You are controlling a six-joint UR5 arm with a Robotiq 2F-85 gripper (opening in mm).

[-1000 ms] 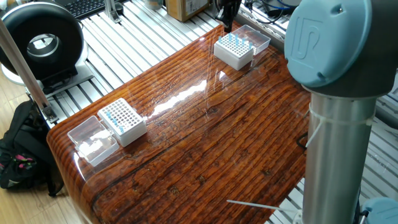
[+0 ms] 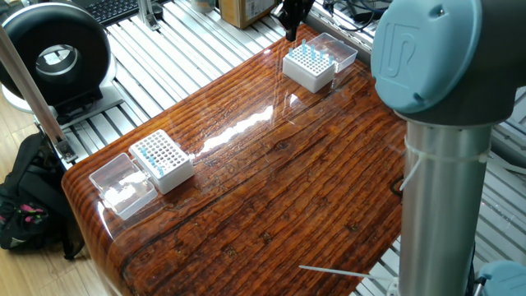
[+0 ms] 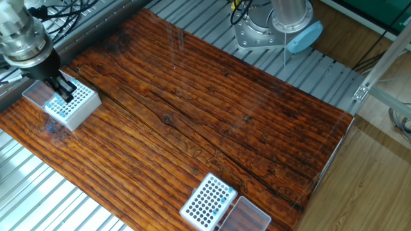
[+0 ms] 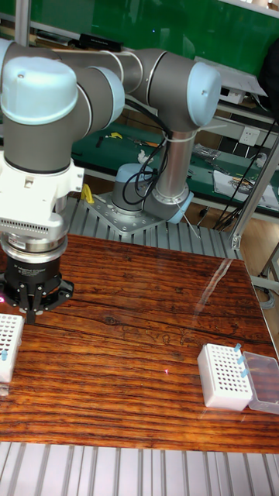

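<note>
Two white tip racks with round holes stand on the glossy brown wooden board. In exterior view 1 the far rack (image 2: 308,72) has several pale blue tips (image 2: 313,51) poking up from it. The near rack (image 2: 173,176) has a few blue tips poking up from its holes. My black gripper (image 2: 292,36) hangs over the edge of the far rack, its fingers pointing down; exterior view 2 has the gripper (image 3: 68,95) above that rack's holes. Its fingertips look close together, but the gap does not show clearly, and no tip can be made out between them.
Each rack has its clear lid folded open beside it: the far lid (image 2: 335,51) and the near lid (image 2: 123,187). Between the racks the wooden board (image 3: 173,115) is bare. A white cable tie (image 2: 333,270) sticks out near the arm's column.
Over the last second my gripper has shifted slightly left in exterior view 1, and the arm's blue joint cap moved a little left too. Racks, lids and tips look unchanged.
</note>
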